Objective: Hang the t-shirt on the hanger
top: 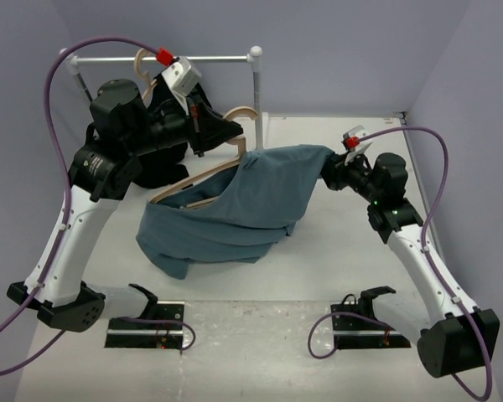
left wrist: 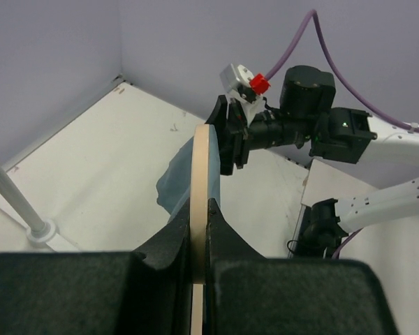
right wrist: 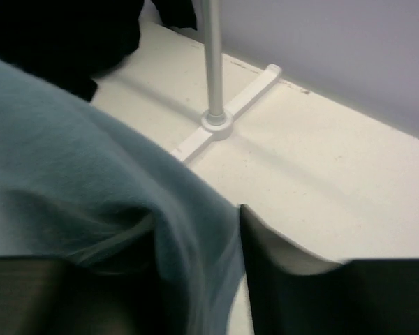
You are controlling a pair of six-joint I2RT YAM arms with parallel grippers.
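The wooden hanger (top: 198, 181) is tilted, its hook (top: 240, 112) at the upper right and one arm running down left inside the shirt. My left gripper (top: 235, 132) is shut on it near the hook; in the left wrist view the pale hanger (left wrist: 200, 188) stands between the dark fingers. The blue t-shirt (top: 235, 209) drapes over the hanger and stretches right to my right gripper (top: 330, 167). In the right wrist view the shirt's fabric (right wrist: 188, 230) passes between the fingers, which stand open around it.
A white rack (top: 163, 59) stands at the back left, with another hanger hook (top: 141, 63) on its rail and a black garment (top: 163, 159) hanging beneath. The white table (top: 352, 243) is clear at front and right.
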